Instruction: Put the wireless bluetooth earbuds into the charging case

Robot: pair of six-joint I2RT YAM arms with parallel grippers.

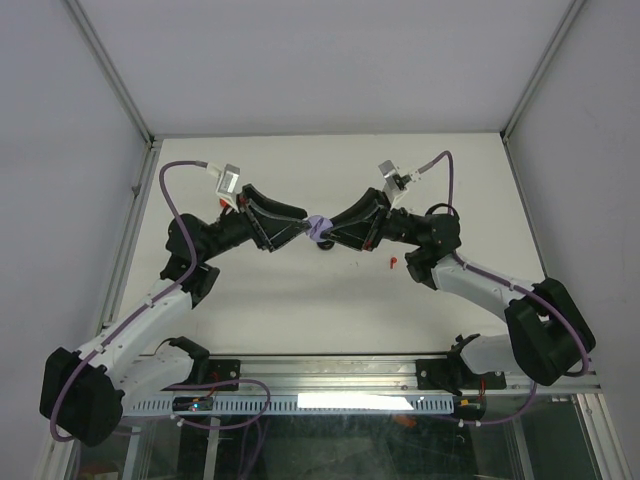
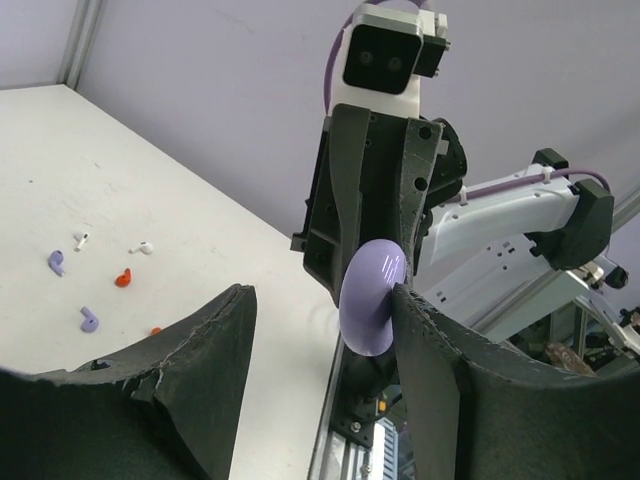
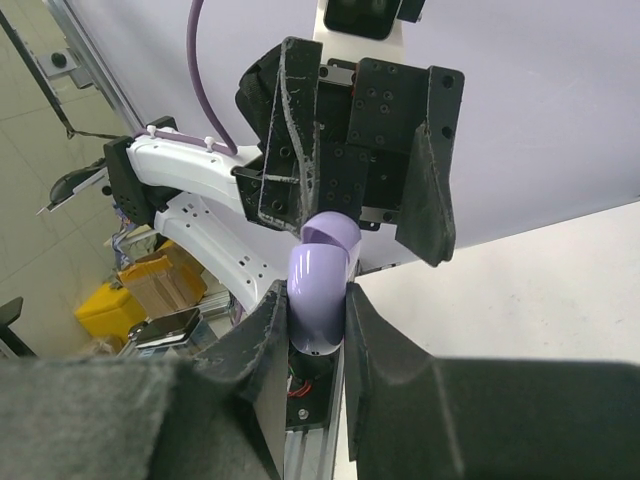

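A lilac charging case [image 1: 320,228] hangs in the air between both grippers at the middle of the top view. In the right wrist view the case [image 3: 318,298] sits between the fingertips of my right gripper, which is shut on it, and a curved lilac upper part, seemingly the lid, shows behind. My left gripper has its fingers spread, with the right fingertip against the case [image 2: 372,295] and a gap to the other finger. No earbud is held.
Small lilac pieces [image 2: 56,263], red pieces [image 2: 123,278] and white pieces [image 2: 142,249] lie scattered on the white table [image 1: 330,300] below. The front of the table is clear up to its metal rail [image 1: 320,365].
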